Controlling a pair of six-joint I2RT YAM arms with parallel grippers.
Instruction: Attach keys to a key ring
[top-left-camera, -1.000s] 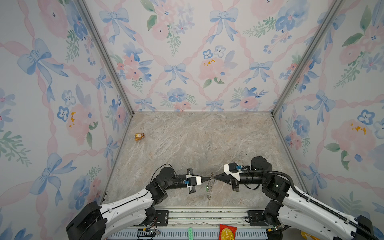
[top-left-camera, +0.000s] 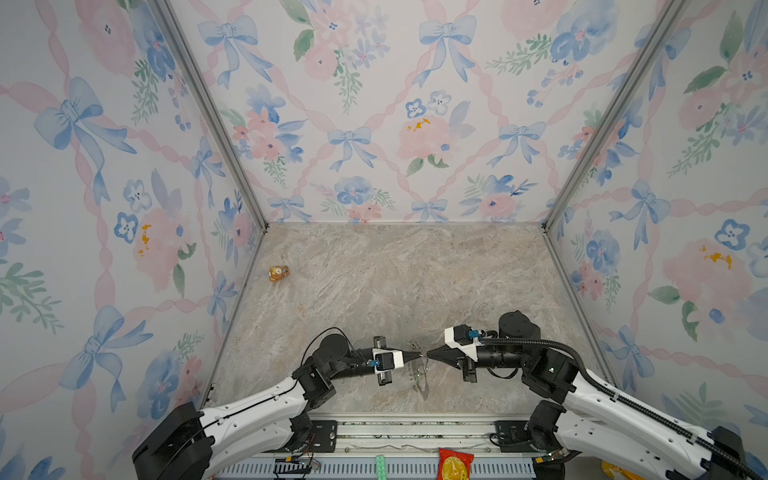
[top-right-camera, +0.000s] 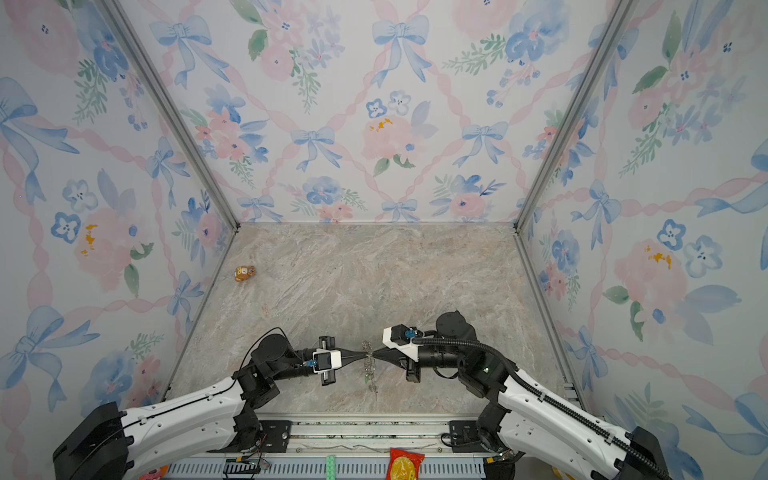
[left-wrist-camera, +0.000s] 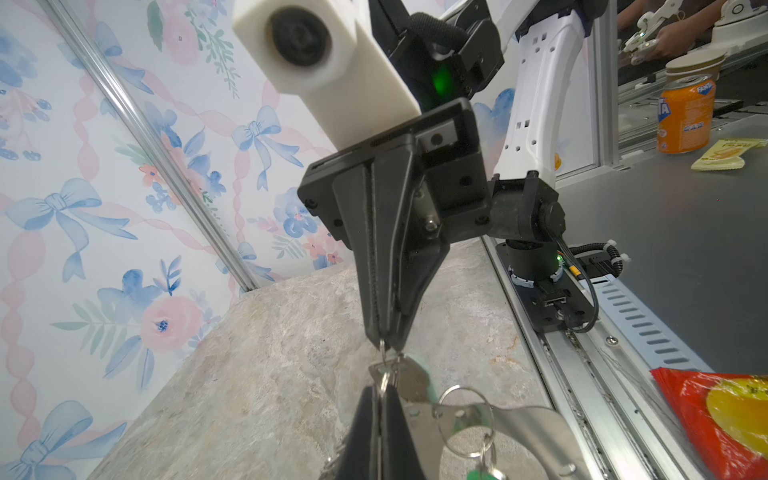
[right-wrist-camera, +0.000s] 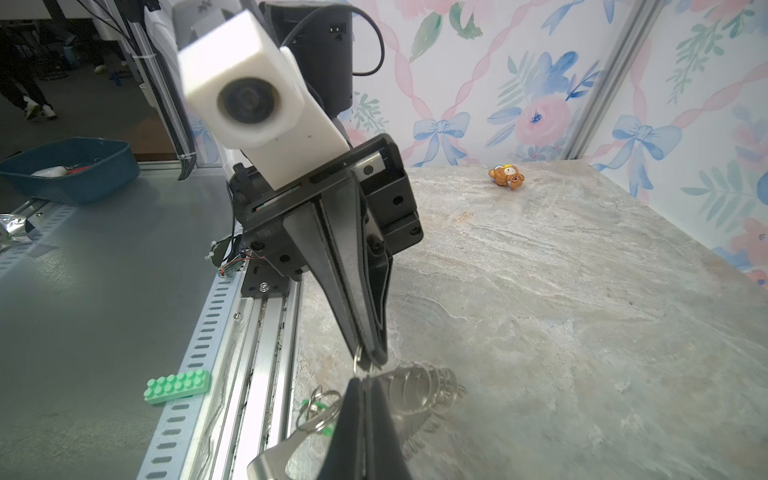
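Note:
My left gripper (top-left-camera: 419, 354) and right gripper (top-left-camera: 429, 354) face each other almost tip to tip, low over the table's front middle. In the left wrist view, thin metal loops of the key ring (left-wrist-camera: 383, 352) bridge the small gap, and both grippers look shut on this wire. Below and around the tips hang shiny silver pieces, probably keys, with a smaller round ring (left-wrist-camera: 465, 389) and a bit of green among them. The right wrist view shows silver loops (right-wrist-camera: 417, 389) beside the tips. A flat silver piece with a toothed edge like a key's sits on the key ring.
A small brown toy figure (top-left-camera: 278, 273) lies at the table's far left. Beyond the front rail are a red and yellow packet (top-left-camera: 454, 465) and a green brick (right-wrist-camera: 177, 386). Most of the stone-patterned table (top-left-camera: 408, 280) is bare.
The hanging metal pieces have swung and turned between the grippers. My right gripper has edged slightly left; the left gripper has hardly moved. Both remain shut.

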